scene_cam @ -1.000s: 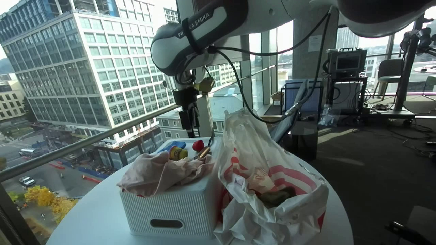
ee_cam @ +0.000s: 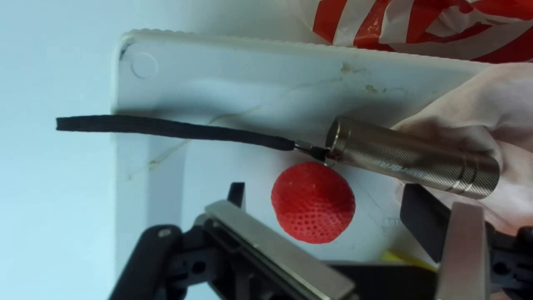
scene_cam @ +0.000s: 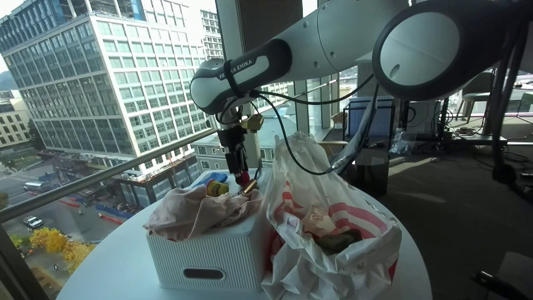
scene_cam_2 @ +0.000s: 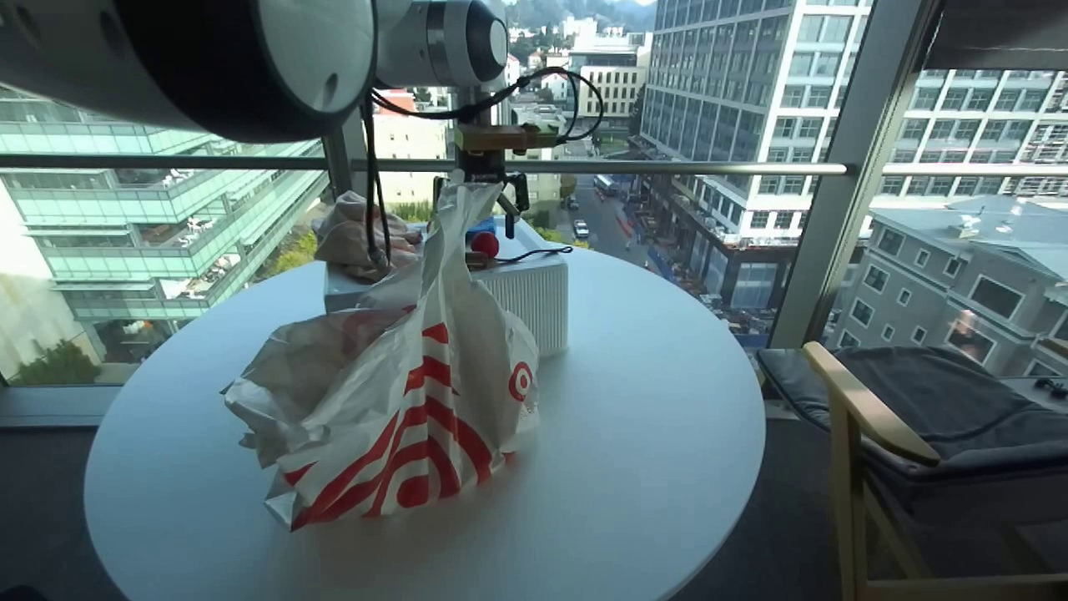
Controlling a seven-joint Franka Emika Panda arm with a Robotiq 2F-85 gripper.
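Observation:
A red strawberry-like ball (ee_cam: 313, 202) rests on the lid of the white box (ee_cam: 210, 180). In the wrist view my gripper is open, one finger to each side of the ball, with gaps left between. Exterior view 1 shows the gripper (scene_cam: 240, 180) low over the box, its fingers partly covering the red ball (scene_cam: 243, 177). Just beside the ball lies a bronze flashlight (ee_cam: 414, 157) with a black strap (ee_cam: 175, 128) that runs past the lid's edge. A pink cloth (scene_cam: 192, 212) is draped over the box's near side.
A yellow tub (scene_cam: 217, 188) and a blue item (scene_cam: 215, 177) sit on the lid by the cloth. Close against the box stands a tall white-and-red plastic bag (scene_cam_2: 400, 421). The round white table (scene_cam_2: 641, 431) has bare room on its right in exterior view 2.
The arm has come down, bringing my gripper from above the lid to the red ball and slightly to the right. The objects on the box look unmoved.

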